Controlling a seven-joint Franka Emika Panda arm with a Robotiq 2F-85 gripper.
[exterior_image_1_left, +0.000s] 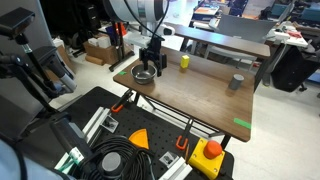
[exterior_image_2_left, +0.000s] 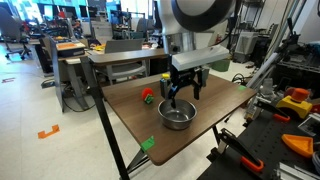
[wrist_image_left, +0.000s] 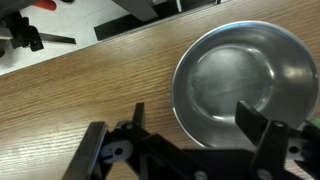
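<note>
A grey metal bowl fills the right of the wrist view, and its inside looks empty. My gripper is open above it. In the wrist view, its left finger appears over bare wood outside the rim, while the right one appears over the bowl's inside. No contact with the bowl can be made out. From outside, the same bowl rests near one end of the wooden table, beneath the arm.
Behind the bowl stands a yellow object, with a red one closer to it. A grey cup is farther along the table. Between cup and bowl the wood is mostly clear.
</note>
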